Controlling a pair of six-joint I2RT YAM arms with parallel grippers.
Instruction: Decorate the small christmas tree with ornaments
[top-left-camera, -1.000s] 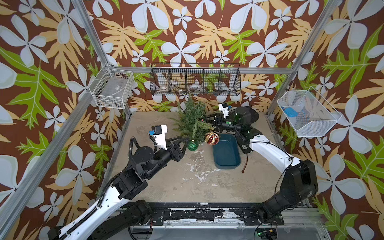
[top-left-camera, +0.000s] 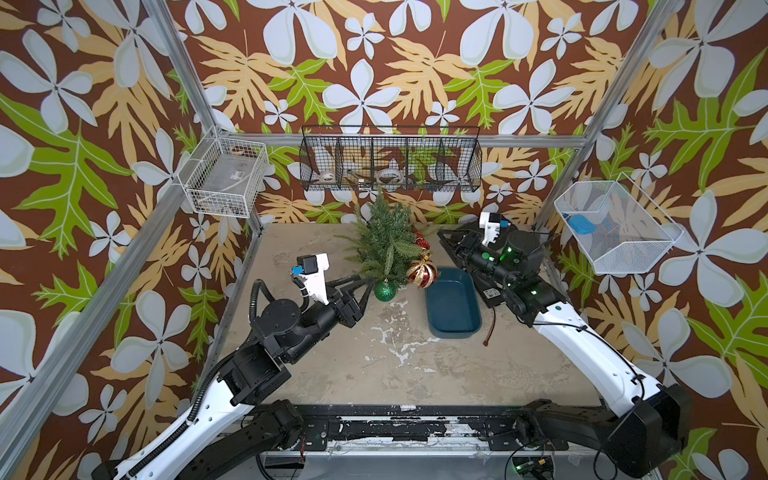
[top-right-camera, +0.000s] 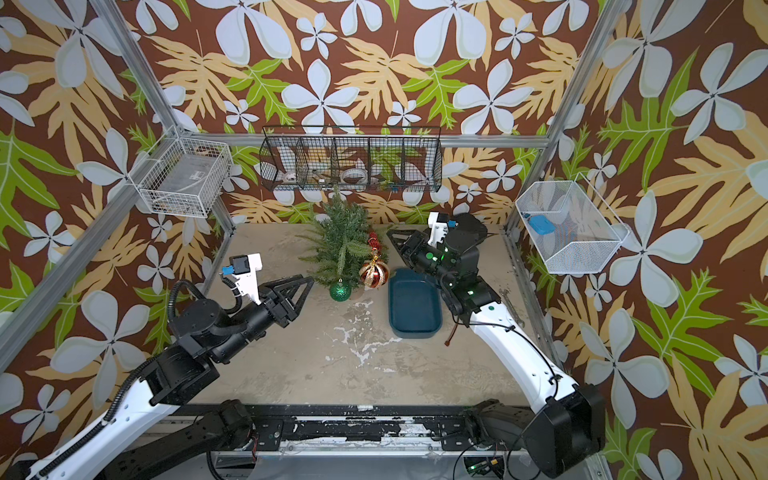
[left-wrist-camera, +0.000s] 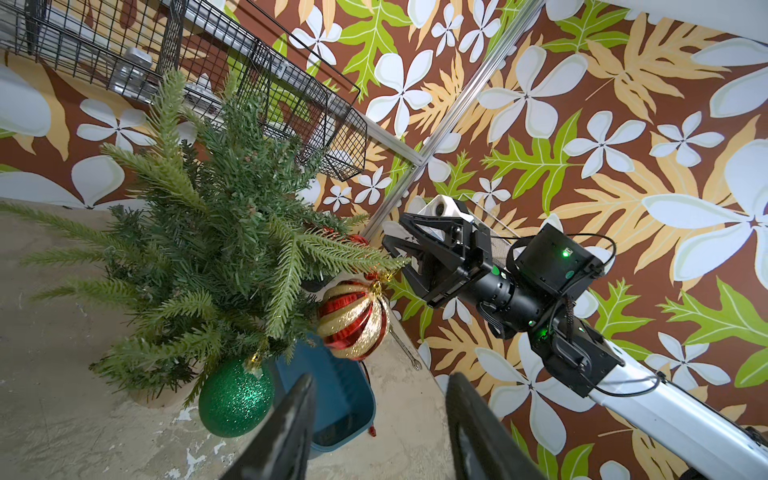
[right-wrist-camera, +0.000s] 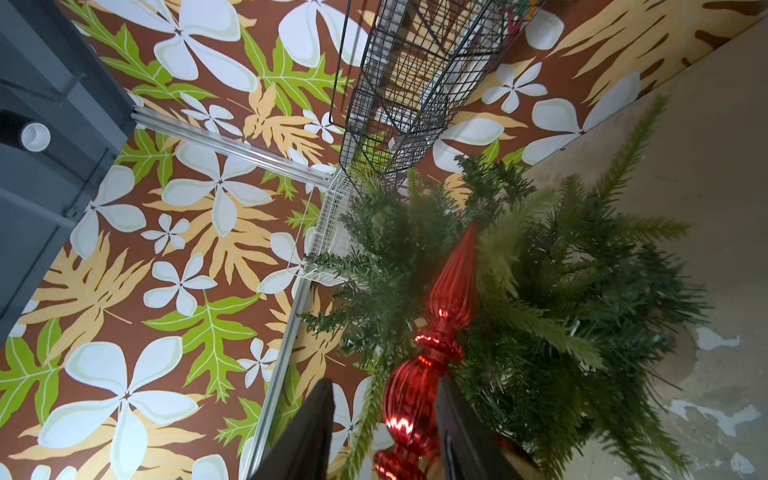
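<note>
The small green tree (top-left-camera: 385, 236) stands at the back middle of the table. A glittery green ball (left-wrist-camera: 237, 397) hangs low at its front, and a red-and-gold striped ball (left-wrist-camera: 354, 320) hangs on its right side. Above the striped ball, a red finial-shaped ornament (right-wrist-camera: 417, 392) rests against the branches on the right. My right gripper (top-left-camera: 449, 241) is open just right of the tree, apart from the red ornament in the top views. My left gripper (top-right-camera: 308, 289) stands part open in front and to the left of the tree, nothing between its fingers.
An empty-looking dark teal bin (top-left-camera: 453, 304) sits right of the tree, below my right arm. A black wire basket (top-left-camera: 390, 164) hangs behind the tree; white baskets (top-left-camera: 228, 177) (top-left-camera: 616, 228) hang at both sides. The front of the table is clear.
My right gripper has backed away from the tree to the right, leaving the red ornament in the branches. The left arm has hardly moved.
</note>
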